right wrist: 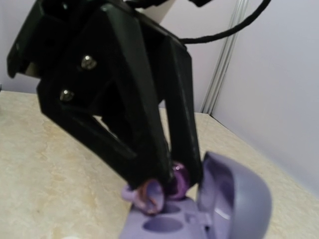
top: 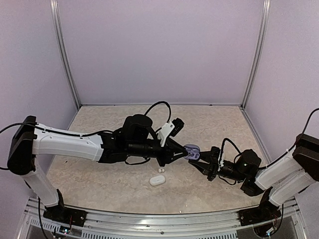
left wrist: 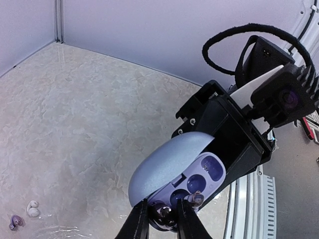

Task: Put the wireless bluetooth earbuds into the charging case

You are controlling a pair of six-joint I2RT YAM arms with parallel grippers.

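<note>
The purple charging case [top: 192, 151] is held in the air, lid open, by my right gripper [top: 196, 161], which is shut on it. In the left wrist view its lid [left wrist: 167, 162] is raised and the round wells show beside it. My left gripper is shut on a shiny purple earbud [left wrist: 163, 215] right at the case's wells. From the right wrist view, the earbud's pale part [right wrist: 151, 196] lies by the far well. Whether it is seated is hidden by the fingers [right wrist: 185, 129]. The right gripper's own fingertips are out of the right wrist view.
A white case [top: 157, 180] lies on the table below the left arm, with small white pieces [top: 161, 170] near it. In the left wrist view a small purple piece [left wrist: 16, 222] lies beside a white one [left wrist: 33, 209]. The far table is clear.
</note>
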